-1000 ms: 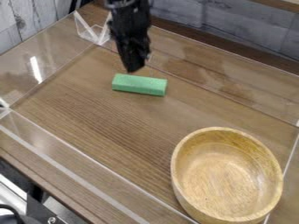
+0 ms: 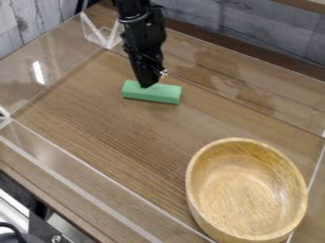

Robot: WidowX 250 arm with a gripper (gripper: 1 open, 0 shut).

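A flat green block (image 2: 152,94) lies on the wooden table. The black gripper (image 2: 148,77) hangs just over the block's upper edge, its fingers shut with nothing visible between them. Whether the fingertips touch the block cannot be told.
A large tan wooden bowl (image 2: 246,190) sits at the front right. The middle and left of the table (image 2: 102,142) are bare, as is the area right of the block. A tiled wall runs along the back right.
The gripper has come down slightly just over the green block. The block looks unmoved since about a second ago.
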